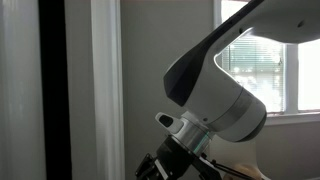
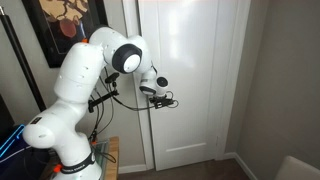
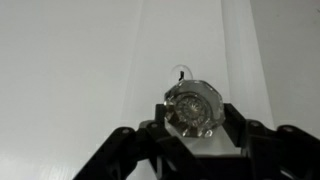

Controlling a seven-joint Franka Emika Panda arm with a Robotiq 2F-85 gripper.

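A clear faceted glass knob on a white door fills the middle of the wrist view. My gripper has its dark fingers at either side of the knob, closed on it. In exterior view 2 the arm reaches to the left part of the white door, with the gripper close to the door's surface. The knob is too small or hidden to make out there. Exterior view 1 shows the gripper only partly, cut off by the bottom edge.
A keyhole sits just above the knob. In exterior view 2, a framed picture hangs left of the door, and a wooden surface lies near the arm's base. The floor right of the door looks clear.
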